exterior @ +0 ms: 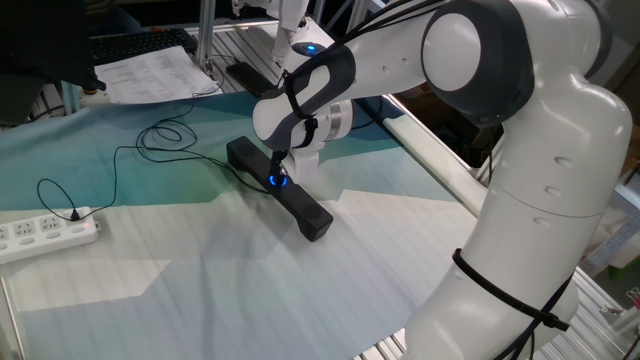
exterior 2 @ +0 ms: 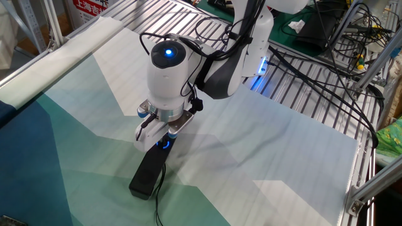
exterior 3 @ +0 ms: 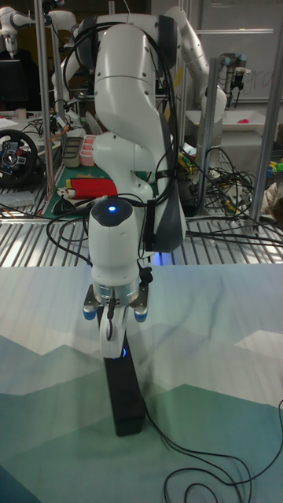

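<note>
A long black bar-shaped device [exterior: 304, 208], like a small soundbar, lies on the patterned table mat, with a blue glowing ring near its middle. My gripper [exterior: 283, 178] points down at that middle part, right by the lit ring. From the opposite side, the same black bar [exterior 2: 149, 169] runs out from beneath the white gripper [exterior 2: 156, 143]. In the third view the gripper [exterior 3: 114, 352] again covers part of the bar [exterior 3: 127, 406]. Its fingertips are hidden, so their spacing and any contact with the bar do not show clearly.
A thin black cable [exterior: 165, 150] loops over the mat on the bar's far side. A white power strip [exterior: 45, 236] sits at the left edge, and paper sheets [exterior: 155, 76] lie beyond the mat. Much of the mat [exterior 2: 282, 157] is bare.
</note>
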